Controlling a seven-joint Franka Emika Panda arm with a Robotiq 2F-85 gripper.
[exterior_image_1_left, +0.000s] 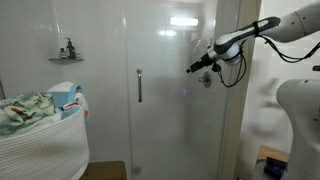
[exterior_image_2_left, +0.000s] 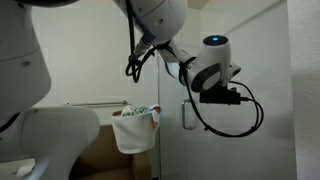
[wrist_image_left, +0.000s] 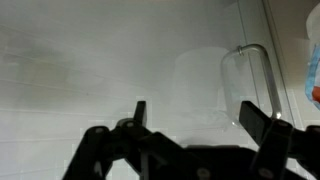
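Observation:
My gripper is open in the wrist view, its dark fingers wide apart with the glass panel and the metal door handle behind them. In exterior view 1 the gripper (exterior_image_1_left: 190, 70) hangs at the upper right in front of the glass shower door (exterior_image_1_left: 165, 130), right of the vertical metal handle (exterior_image_1_left: 140, 86) and apart from it. The wrist view shows the same handle (wrist_image_left: 268, 80) along the right side, beyond the right finger. In exterior view 2 the handle (exterior_image_2_left: 188, 113) appears left of the gripper (exterior_image_2_left: 232, 97).
A white basket (exterior_image_1_left: 45, 150) heaped with cloths (exterior_image_1_left: 25, 112) stands at the left. Bottles (exterior_image_1_left: 69, 48) sit on a small wall shelf (exterior_image_1_left: 66, 59). Behind the glass, near the gripper, is a round metal fitting (exterior_image_1_left: 206, 79). Space before the door's middle is clear.

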